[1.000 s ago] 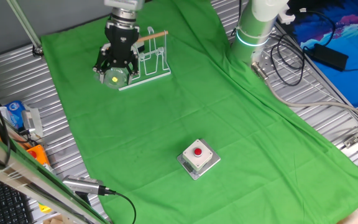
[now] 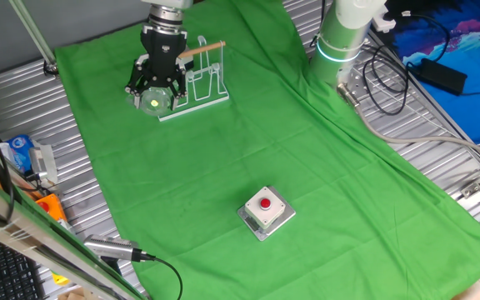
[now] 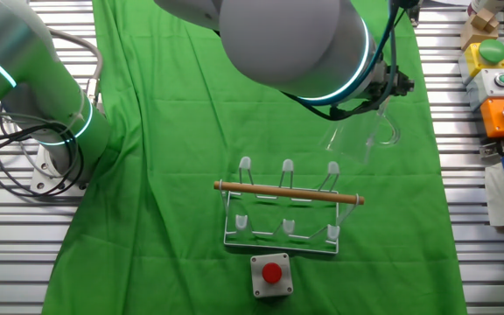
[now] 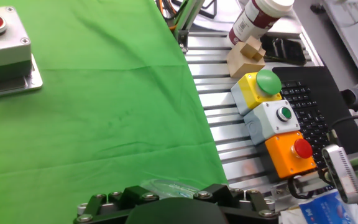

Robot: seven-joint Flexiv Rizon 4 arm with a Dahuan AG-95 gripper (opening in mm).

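Observation:
A clear glass mug (image 2: 153,104) is at the far left of the cloth, in the fingers of my gripper (image 2: 156,90). The fingers stand wide, shut around its body. In exterior view 2 the mug (image 3: 350,138) appears tilted, its handle to the right; the arm hides most of the gripper. Only a sliver of the glass (image 4: 169,186) shows between the fingers in the wrist view. Close beside it stands a white wire rack (image 2: 194,107) with a wooden bar (image 3: 289,192) and several upright prongs, all empty.
A grey box with a red button (image 2: 264,208) sits on the green cloth, whose middle is otherwise clear. Past the cloth's edge are yellow, white and orange button boxes (image 4: 284,155), wooden blocks (image 4: 246,59) and a paper cup (image 4: 257,22).
My gripper and the mug have shifted together very slightly. The rack and the button box have stayed put.

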